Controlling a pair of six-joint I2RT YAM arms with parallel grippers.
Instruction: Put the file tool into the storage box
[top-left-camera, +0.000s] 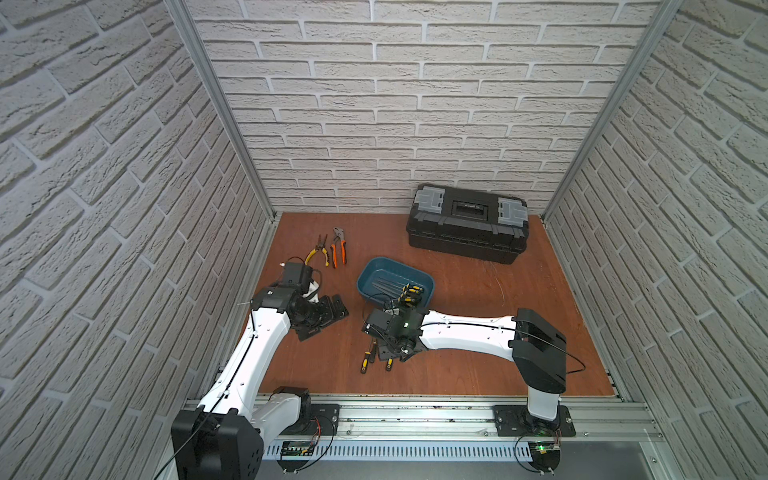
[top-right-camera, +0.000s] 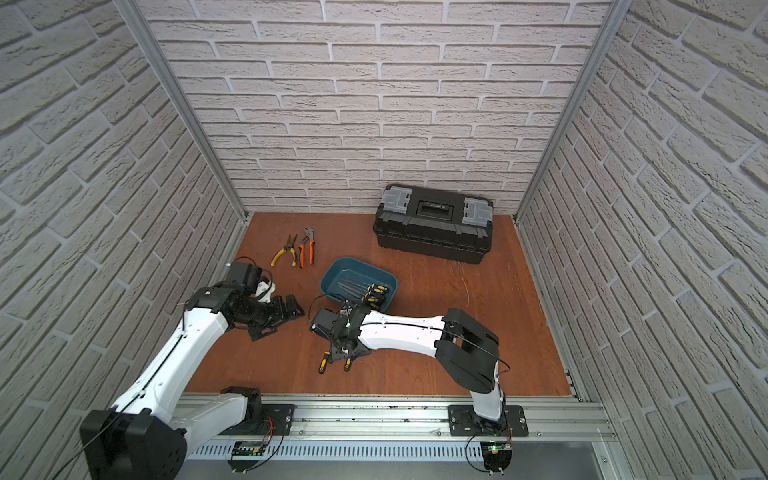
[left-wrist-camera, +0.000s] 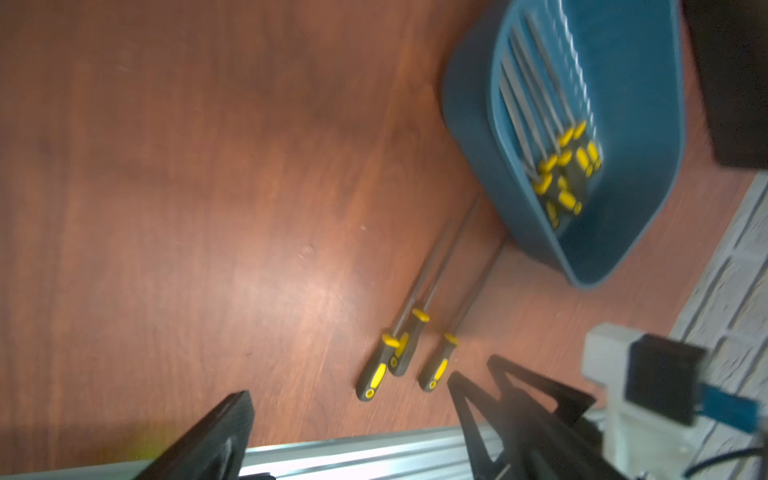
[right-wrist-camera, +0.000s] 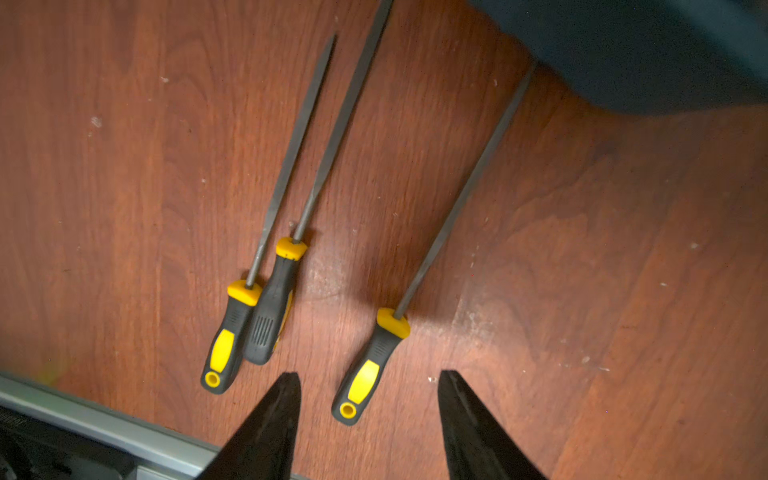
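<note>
Three files with black-and-yellow handles lie on the wooden table in front of the blue storage box (left-wrist-camera: 472, 96), which holds several more files. My right gripper hangs open over them, the rightmost handle between and beyond its fingertips in the right wrist view, nothing held. My left gripper (top-left-camera: 324, 312) is over the table left of the box; its fingers appear apart at the bottom of the left wrist view, with nothing seen between them.
A closed black toolbox (top-left-camera: 468, 240) stands at the back right. Pliers (top-left-camera: 338, 248) lie at the back left. The table is clear at the right and front left.
</note>
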